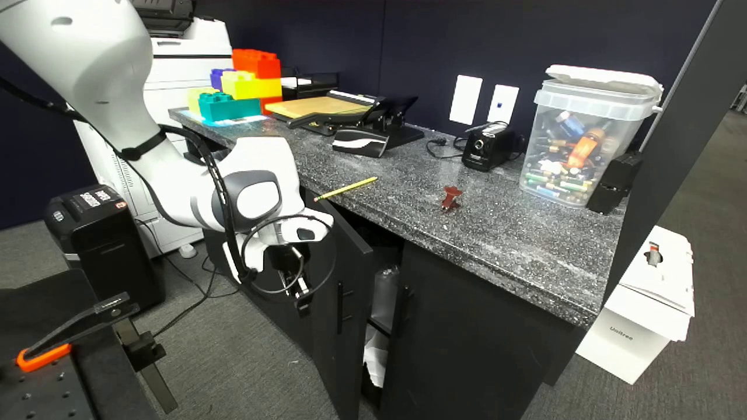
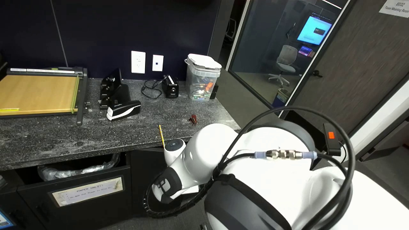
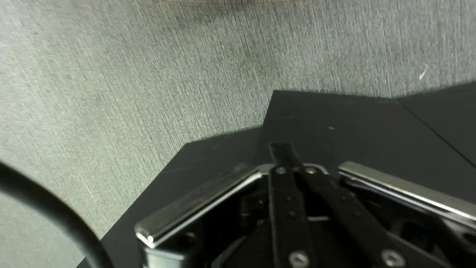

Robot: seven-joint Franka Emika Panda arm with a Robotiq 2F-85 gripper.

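My gripper is shut in the wrist view, its two black fingers pressed together with nothing seen between them. In exterior view 1 the gripper (image 1: 302, 300) hangs below the countertop, to the left of the black bar handle (image 1: 340, 308) on the cabinet door (image 1: 325, 336). That door stands ajar, and the handle is outside the fingers. Below and ahead of the fingertips, the wrist view shows dark cabinet panels (image 3: 330, 125); the handle does not show there. In exterior view 2 the gripper is hidden behind the arm.
The grey countertop (image 1: 413, 189) overhangs the cabinet, with a yellow pencil (image 1: 346, 189) near its edge and a red clip (image 1: 450, 198) farther right. A second door (image 1: 462, 336) adjoins the gap. Open carpet (image 3: 134, 80) lies left. A cable (image 3: 53, 210) loops beside the gripper.
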